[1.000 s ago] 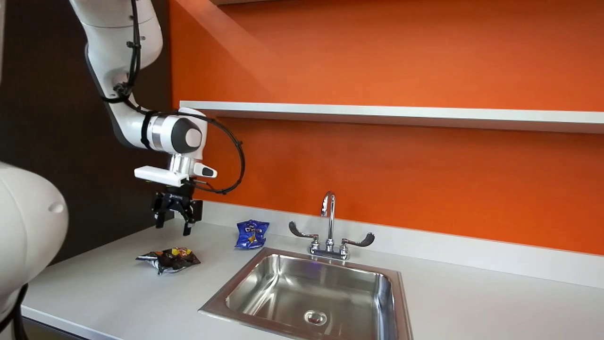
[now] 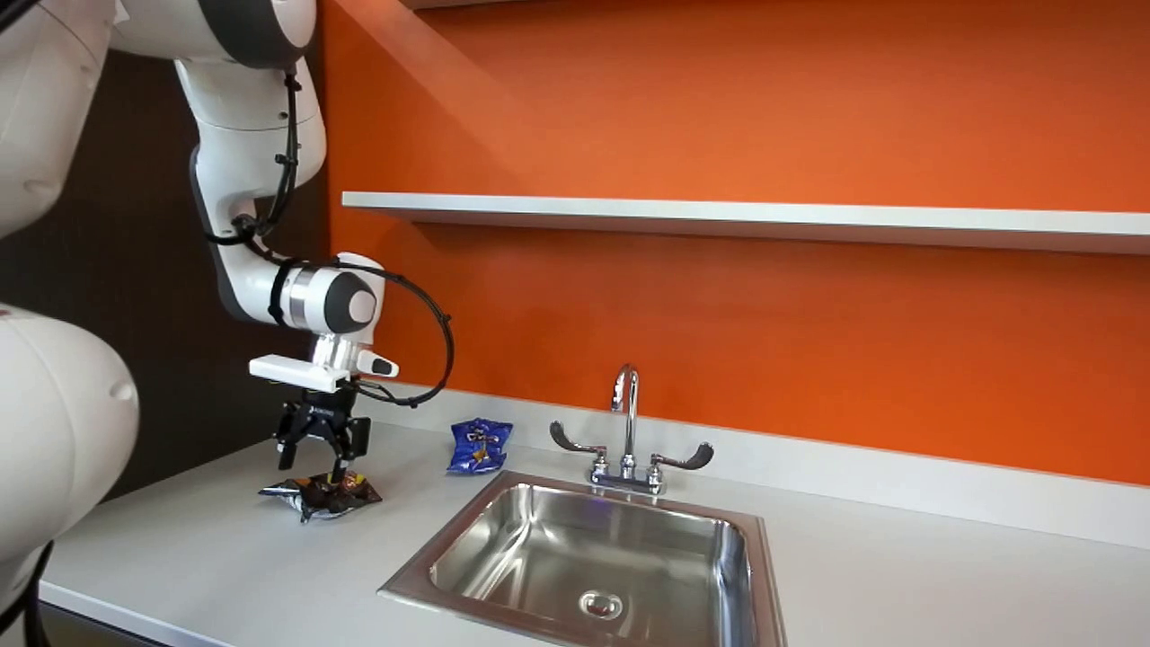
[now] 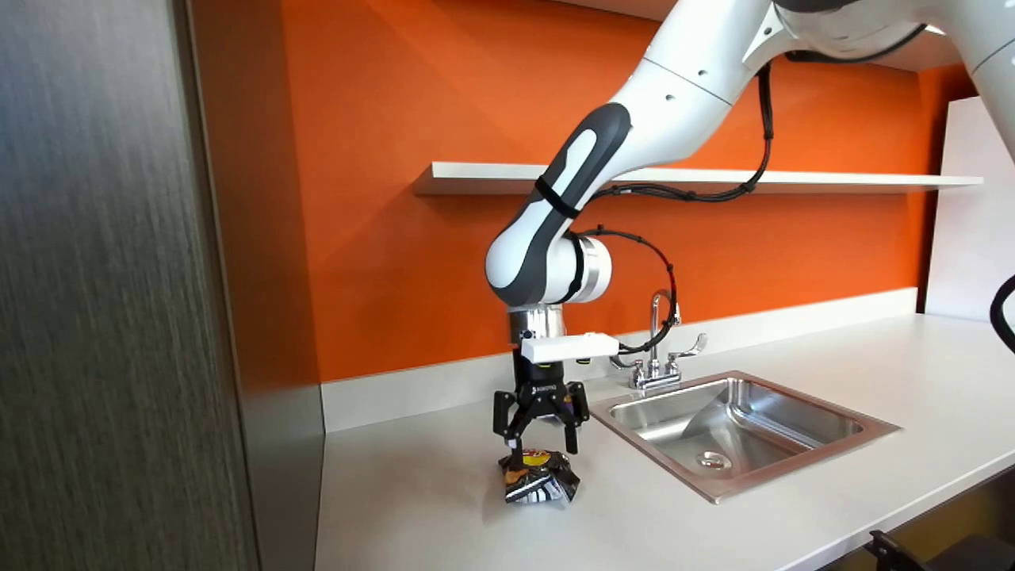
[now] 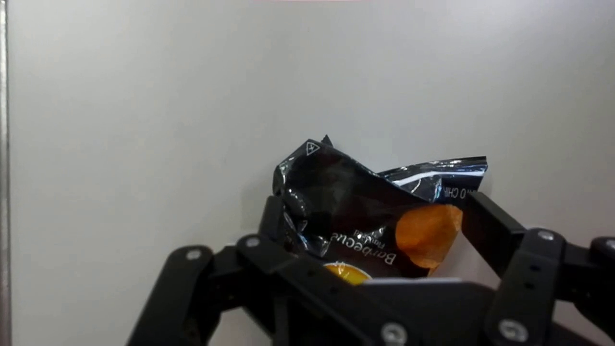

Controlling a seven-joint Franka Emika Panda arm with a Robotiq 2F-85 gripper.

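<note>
On the left of the counter lies a crumpled black barbecue chip bag (image 2: pixel 320 496), with an orange chip and a yellow patch printed on it. My gripper (image 2: pixel 314 464) points down over this bag, fingers apart. In the wrist view the bag (image 4: pixel 351 213) shows between the two spread fingers of my gripper; its lower part is hidden behind the gripper's body. In exterior view 2 the fingers of my gripper (image 3: pixel 543 457) come down at the bag's (image 3: pixel 539 479) upper side; whether they touch it I cannot tell.
A blue snack bag (image 2: pixel 480 447) leans near the backsplash. Right of it are a steel sink (image 2: pixel 453 561) and a faucet with two handles (image 2: pixel 628 420). A white shelf (image 2: pixel 744 210) runs along the orange wall; a dark panel (image 3: pixel 257 285) bounds the counter's left end.
My gripper has come down from above the counter to the black chip bag, moving slightly left in exterior view 1. Both bags lie where they were.
</note>
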